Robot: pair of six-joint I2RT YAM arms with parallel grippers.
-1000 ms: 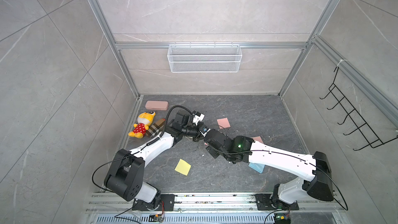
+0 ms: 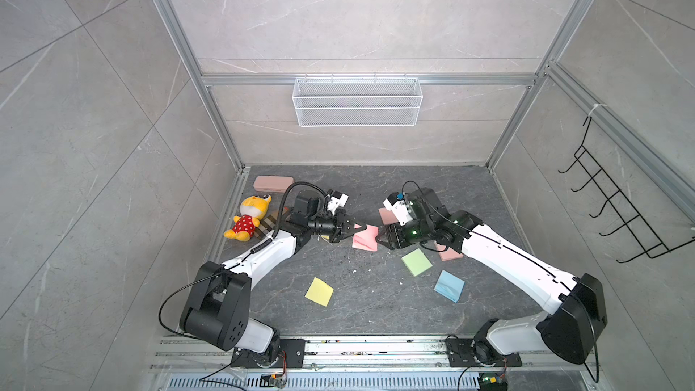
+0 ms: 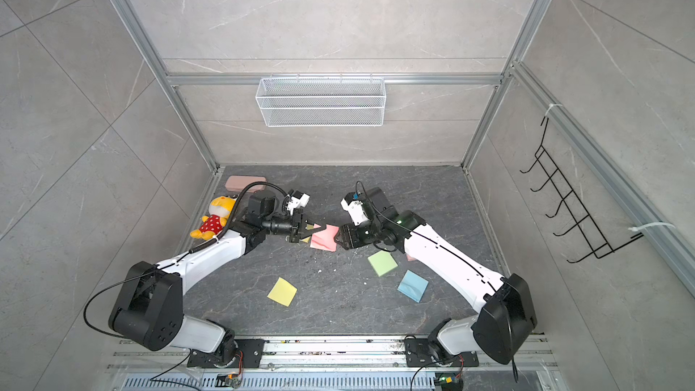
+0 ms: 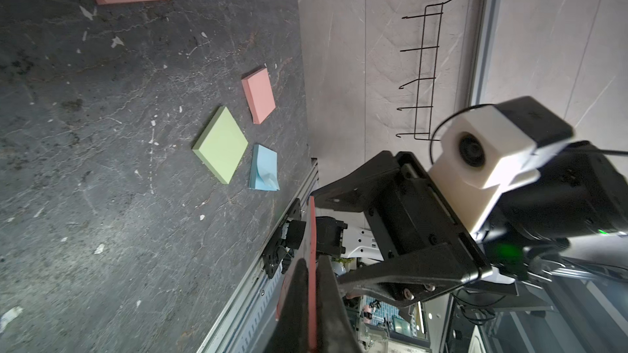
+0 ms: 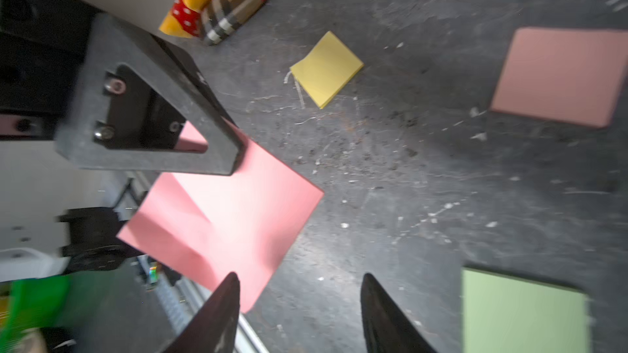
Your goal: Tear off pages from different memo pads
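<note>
My left gripper is shut on a thin pink sheet, which sticks out from its fingertips, creased, in the right wrist view. My right gripper stands open beside that sheet, nothing clearly between its fingers. On the floor lie pink pads, a green pad, a blue pad with a lifted top page, and a yellow pad. Another yellow square lies at the front left.
A yellow plush toy, plaid cloth and pink case are at the back left. A wire basket hangs on the back wall, a black hook rack on the right wall. The back right floor is clear.
The right arm has pulled back rightward from my left gripper, uncovering the pink sheet held there. The left gripper has shifted slightly left.
</note>
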